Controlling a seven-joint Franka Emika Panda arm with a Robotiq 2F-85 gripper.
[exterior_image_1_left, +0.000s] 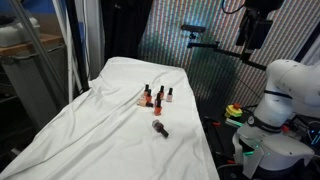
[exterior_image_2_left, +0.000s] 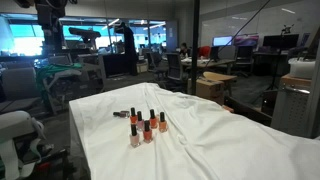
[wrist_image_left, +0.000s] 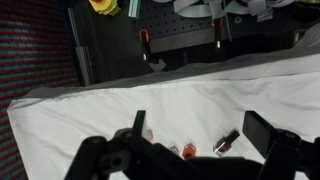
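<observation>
Several small nail-polish-like bottles with black caps stand in a loose group on the white cloth, among them a red bottle (exterior_image_1_left: 158, 105) and an orange-red bottle (exterior_image_2_left: 163, 124). A pale pink bottle (exterior_image_2_left: 135, 139) is at the group's near left in exterior view 2. One dark bottle (exterior_image_1_left: 160, 128) lies on its side, apart from the others; the wrist view shows this lying bottle (wrist_image_left: 227, 142) too. High above the table edge, clear of every bottle, hangs my gripper. Its two black fingers are wide apart, with only cloth and bottles far below between them.
White cloth (exterior_image_1_left: 85, 135) covers the table, with wide bare areas around the bottles. Beside the table are the robot's base (exterior_image_1_left: 275, 145) and a dark perforated plate (wrist_image_left: 180, 35). Desks, chairs and people fill the background.
</observation>
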